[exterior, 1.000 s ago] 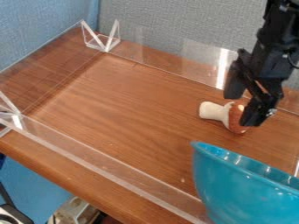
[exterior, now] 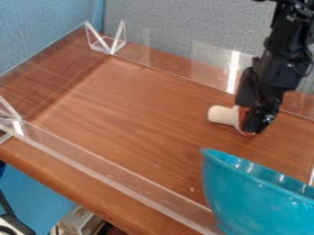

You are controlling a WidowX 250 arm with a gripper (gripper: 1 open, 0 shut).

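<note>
A toy mushroom with a white stem [exterior: 222,115] and an orange-red cap lies on its side on the wooden tabletop [exterior: 123,110], right of centre. My dark gripper [exterior: 252,121] is open and lowered over the cap end, hiding most of the cap; the exact place of its fingertips is hard to make out. A large teal bowl [exterior: 252,197] stands at the front right.
Clear plastic walls edge the table, with white brackets [exterior: 106,41] at the back left and left side. The left and middle of the tabletop are clear.
My gripper has come down and leftward from above the mushroom onto its cap end, covering more of the orange cap.
</note>
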